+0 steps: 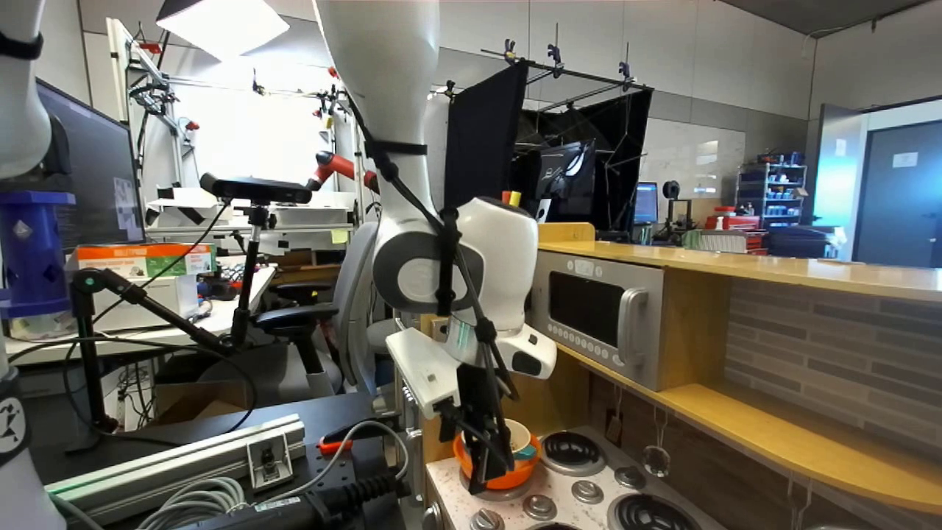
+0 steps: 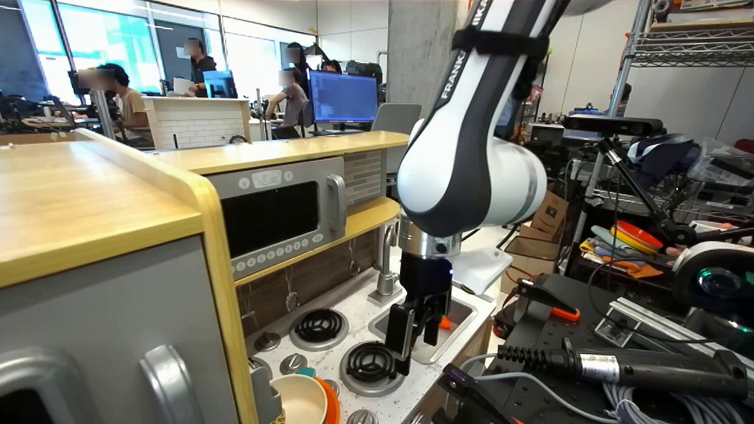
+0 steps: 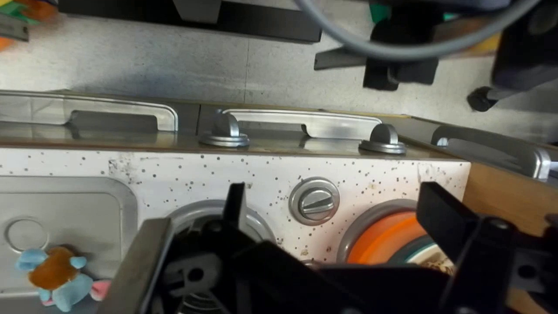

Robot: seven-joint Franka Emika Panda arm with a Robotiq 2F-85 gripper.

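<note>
My gripper is open, its black fingers spread wide with nothing between them. In exterior view 2 the gripper [image 2: 417,350] points down above the stovetop, near the front burner by the sink. An orange pot [image 1: 510,481] sits on a burner beside the wooden cabinet wall, with a cream bowl [image 2: 300,396] nested in it. A leopard-print plush toy lies inside the bowl, partly hidden behind my right finger in the wrist view. From exterior view 1 the gripper overlaps the pot; exterior view 2 shows them apart.
Another plush toy [image 3: 55,274] lies in the grey sink [image 3: 128,209]. Stove knobs [image 3: 314,201] dot the white counter. The microwave [image 1: 600,318] and yellow shelf [image 1: 795,442] overhang its back. A cabinet wall [image 1: 565,397] bounds the pot's side.
</note>
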